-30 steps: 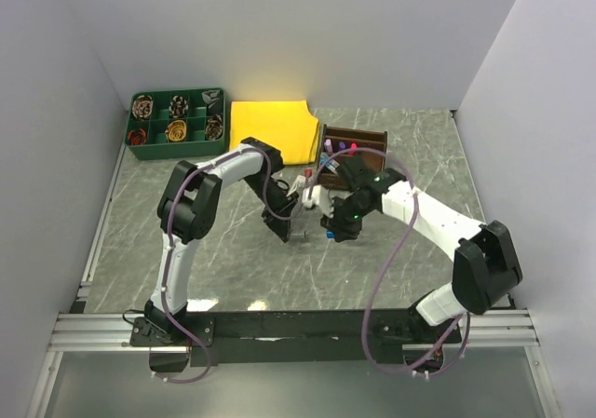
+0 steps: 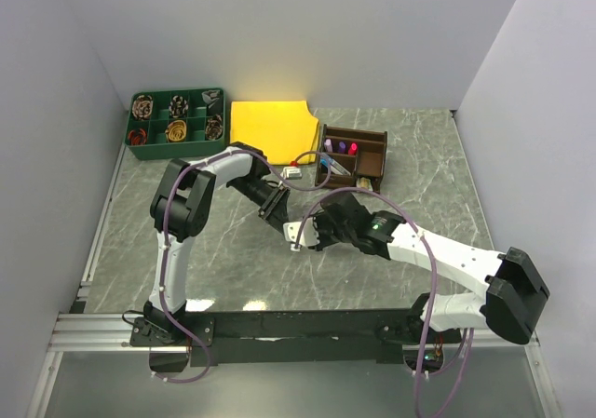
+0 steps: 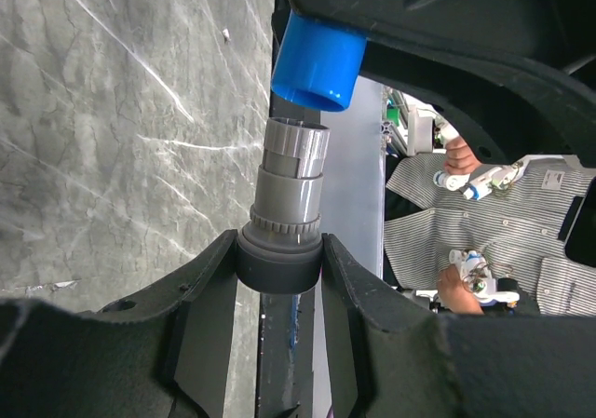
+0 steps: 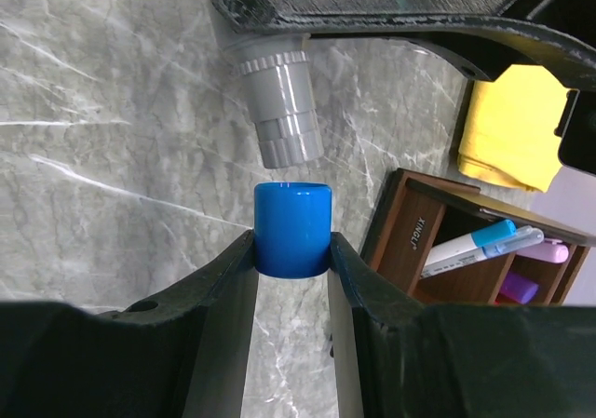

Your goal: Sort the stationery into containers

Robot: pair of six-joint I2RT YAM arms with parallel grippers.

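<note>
A grey cylindrical piece (image 3: 289, 199) with a clear ribbed end is pinched in my left gripper, its clear end pointing away from the fingers. My right gripper is shut on a short blue cap (image 4: 292, 227). In the right wrist view the cap's upper rim lies just below the clear end of the grey piece, with a small gap between them. Both grippers meet over the middle of the table in the top view. The wooden organizer (image 2: 384, 148) at the back holds pens and markers (image 4: 484, 241) in its compartments.
A green divided tray (image 2: 196, 148) with coiled items stands at the back left. Beside it lies a yellow cloth (image 2: 270, 131). A small white object (image 2: 292, 172) sits left of the organizer. The front of the marble table (image 2: 279, 283) is clear.
The right arm has moved left and toward the front, bringing the blue cap close to the left gripper. The left arm has shifted slightly, its hand now angled toward the right one.
</note>
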